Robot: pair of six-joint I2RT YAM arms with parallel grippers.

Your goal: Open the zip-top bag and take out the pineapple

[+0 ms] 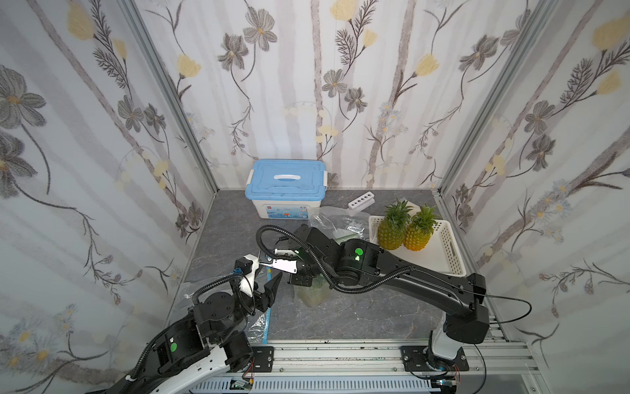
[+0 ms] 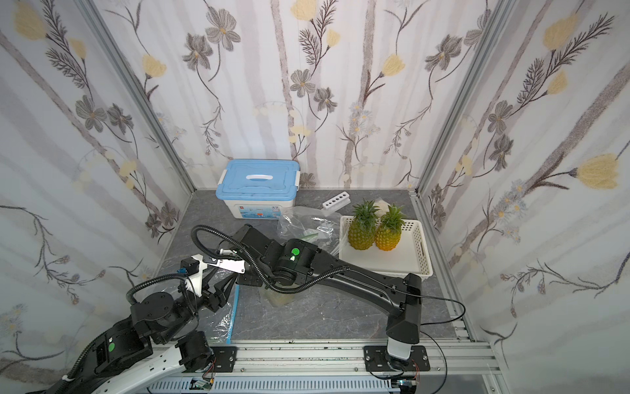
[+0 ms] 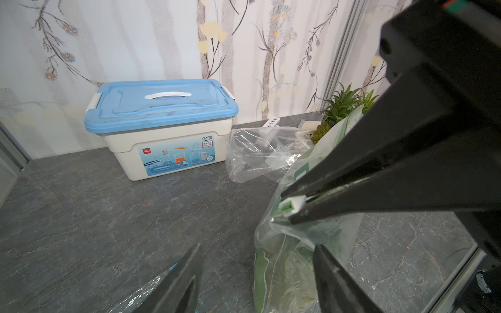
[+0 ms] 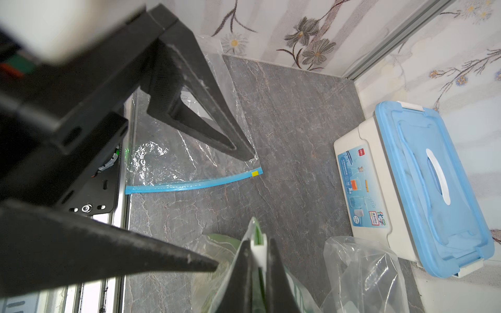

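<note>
In the left wrist view a translucent bag [image 3: 284, 260] with something pale green inside stands upright. My right gripper is shut on its top edge. My left gripper is part open just in front of the bag, nothing between its blurred fingers. Two pineapples, stand in a white basket [image 1: 452, 256] at the right; the bag's contents cannot be told clearly.
A lidded storage box [image 1: 286, 187] and a white rack with round holes [image 1: 361, 201] are at the back. A clear plastic bag [image 3: 261, 151] lies before them. A blue-zip bag [image 4: 193, 185] lies flat at the left front.
</note>
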